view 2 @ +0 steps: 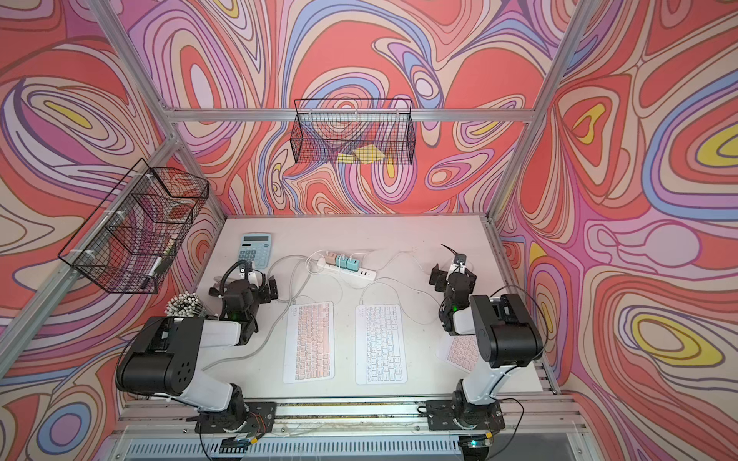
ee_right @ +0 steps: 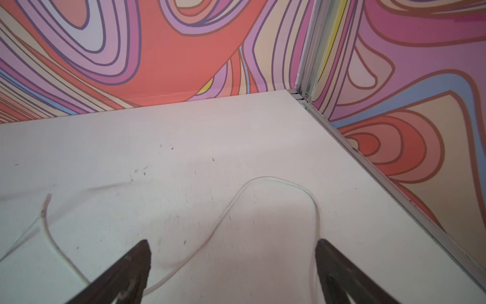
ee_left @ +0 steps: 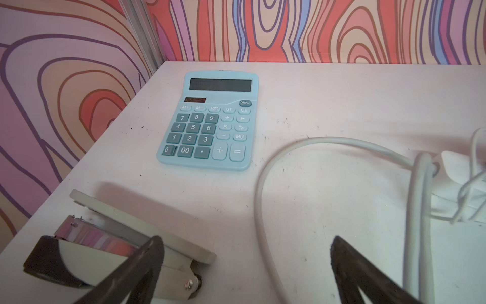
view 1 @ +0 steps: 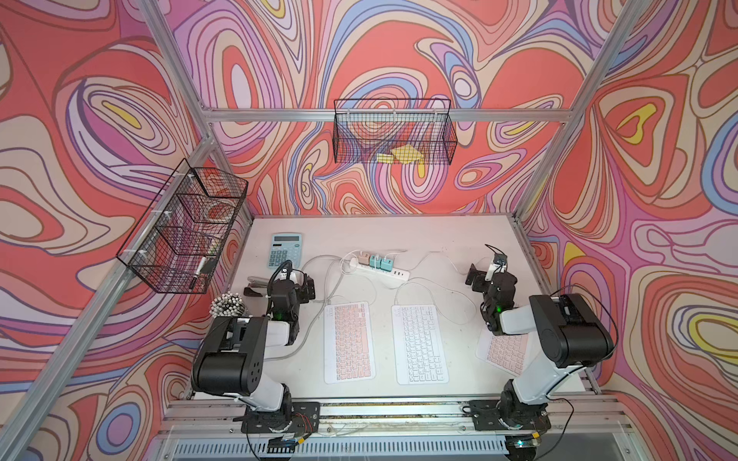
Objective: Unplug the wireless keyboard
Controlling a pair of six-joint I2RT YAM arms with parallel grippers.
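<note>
Three keyboards lie along the front: a pink-keyed one (view 1: 349, 342), a white one (view 1: 417, 344) in the middle, and a pink one (view 1: 506, 353) partly under the right arm. Thin cables run from behind them toward a white power strip (view 1: 392, 272) holding several adapters (view 1: 375, 260); which keyboard is wireless, and which cable serves it, I cannot tell. My left gripper hangs open above the left side, beside a stapler (ee_left: 121, 243) and grey cable. My right gripper is open over bare table and thin cables, nothing between its fingers.
A calculator (ee_left: 207, 121) lies at back left, a small plant (view 1: 226, 305) at the left edge. Wire baskets (view 1: 394, 138) hang on the back and left frames. The back of the table is largely clear.
</note>
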